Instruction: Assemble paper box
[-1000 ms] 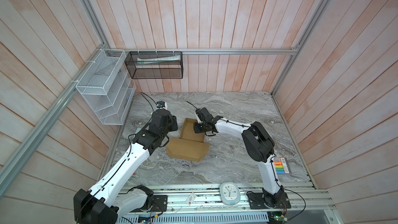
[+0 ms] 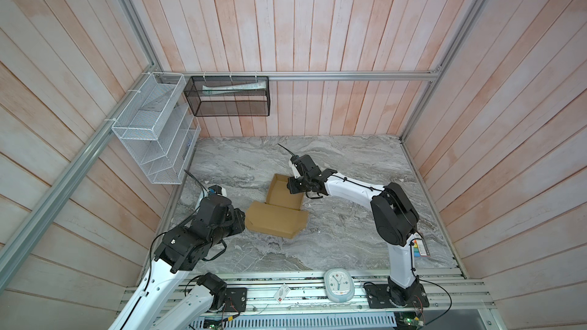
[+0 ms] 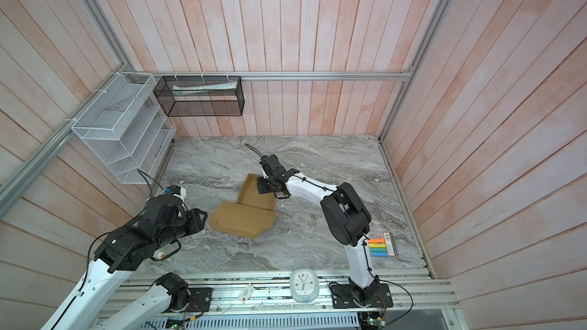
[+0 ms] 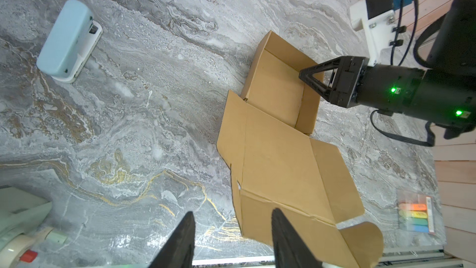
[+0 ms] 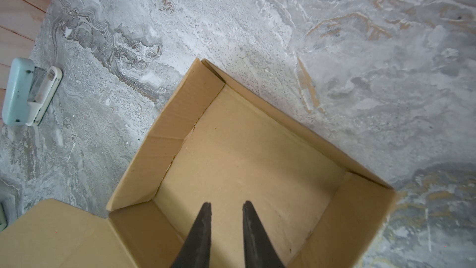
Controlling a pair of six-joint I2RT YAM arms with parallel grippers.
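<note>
A brown cardboard box lies unfolded on the marble table. Its tray has walls standing around a bare floor, and its lid panel stretches toward the table's front with side flaps folded out at angles. My left gripper stands open to the left of the lid, seen in the top left view, with nothing held. Over the tray is my right gripper, its fingers a small way apart and empty. Whether its fingertips touch the tray floor is hard to tell. The right arm hides part of the tray from above.
A pale blue stapler-like object lies to the left of the box. Bottle-like items sit at the near left. Colored markers are at the right edge. Table behind the box is clear.
The left arm has drawn back to the left and toward the front, away from the box. My right gripper has shifted slightly to the right. The box looks the same.
</note>
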